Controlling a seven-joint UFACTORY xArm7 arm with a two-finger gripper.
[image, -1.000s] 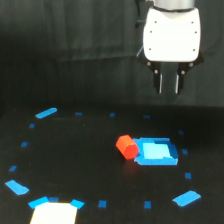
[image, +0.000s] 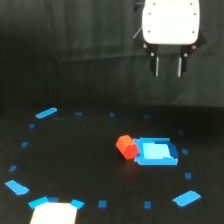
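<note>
A white robot gripper (image: 167, 64) hangs high at the upper right, its two dark fingers pointing down, apart with nothing visible between them. Well below and to its left, a red block (image: 127, 146) lies on the dark table, beside the left side of a blue tray (image: 172, 160) that has a pale inner area with no object visible in it.
The dark table (image: 90, 160) carries small blue tape squares and strips. A cream-white object (image: 53, 213) with blue around it is cut off at the bottom left edge. Dark curtain fills the background; the middle-left of the table is clear.
The gripper has moved up and slightly left. The red block and the tray look unchanged.
</note>
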